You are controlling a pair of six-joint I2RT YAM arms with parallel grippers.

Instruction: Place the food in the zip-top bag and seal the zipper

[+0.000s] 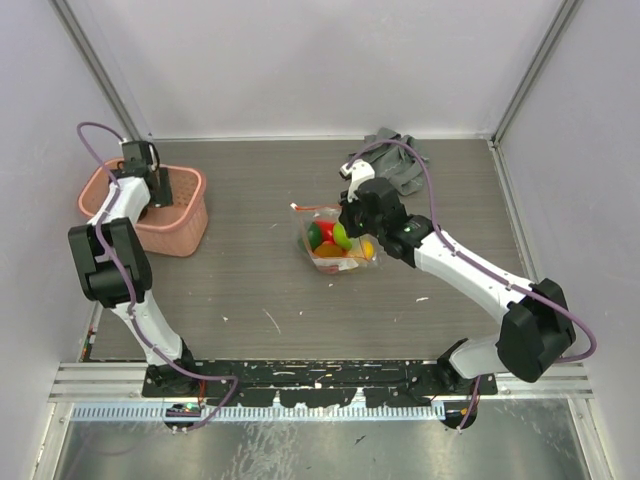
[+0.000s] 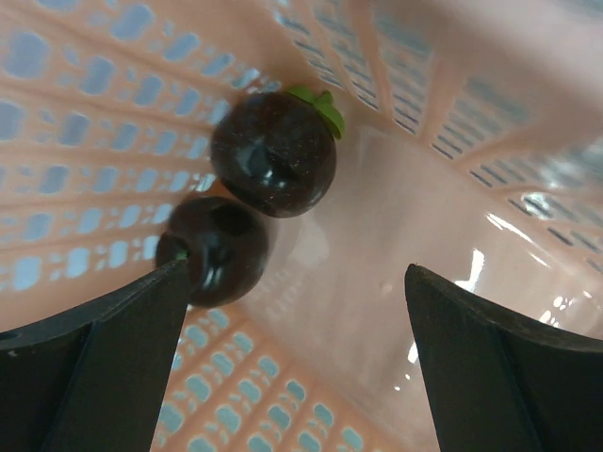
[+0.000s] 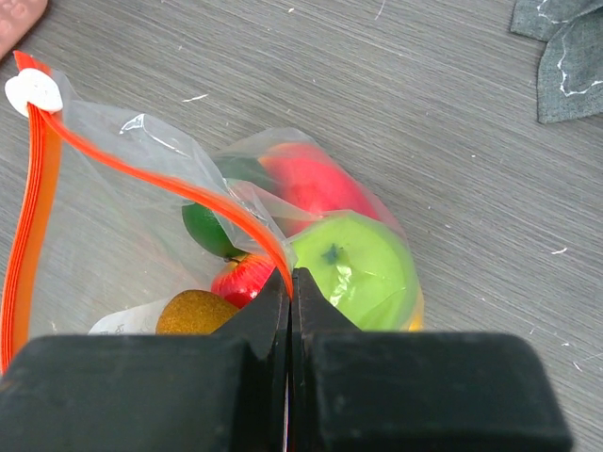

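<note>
Inside the pink basket (image 1: 178, 240), my left gripper is open, its two fingers wide apart with nothing held. Ahead of them two dark round fruits, an upper one (image 2: 273, 155) with a green cap and a lower one (image 2: 226, 252), rest against the basket's perforated wall. On the table's middle stands the clear zip bag (image 3: 141, 217) with an orange zipper edge (image 3: 40, 188), its mouth open. My right gripper is shut on that edge. Through the plastic show a green fruit (image 3: 358, 268), red food (image 3: 316, 184), a dark green piece (image 3: 209, 229) and a brown one (image 3: 195, 313).
A grey cloth (image 1: 398, 160) lies at the back right, behind the right arm. Bare table (image 1: 250, 270) separates the basket from the bag. A white slider (image 3: 34, 91) sits at the zipper's far corner.
</note>
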